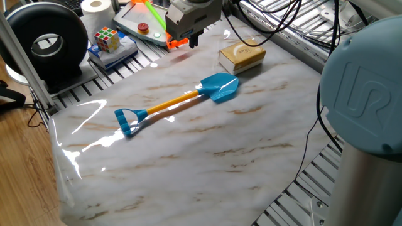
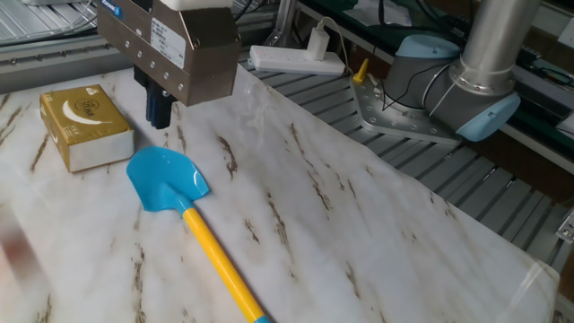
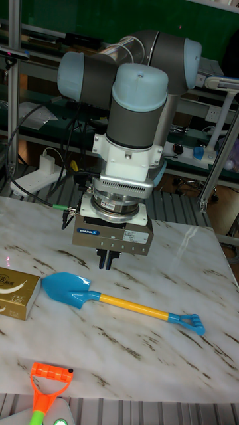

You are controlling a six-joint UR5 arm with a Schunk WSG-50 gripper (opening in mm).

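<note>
A toy shovel with a blue blade (image 1: 219,86), yellow shaft (image 3: 134,307) and blue handle (image 1: 127,121) lies flat on the marbled table sheet. My gripper (image 2: 159,109) hangs above the table with its dark fingers pointing down, apart from the shovel. It appears near the blade in the second view, with the gold-and-white box (image 2: 87,127) off to one side. In the third view the gripper (image 3: 107,261) is over bare sheet behind the shovel. Its fingers look close together with nothing seen held, but whether they are fully shut does not show clearly.
Beyond one sheet edge are a Rubik's cube (image 1: 107,39) on a blue-white box, a paper roll (image 1: 98,14), a black ring-shaped object (image 1: 45,45) and an orange-handled green tool (image 3: 51,379). Loose cables (image 1: 267,19) hang near the arm. Much of the sheet is bare.
</note>
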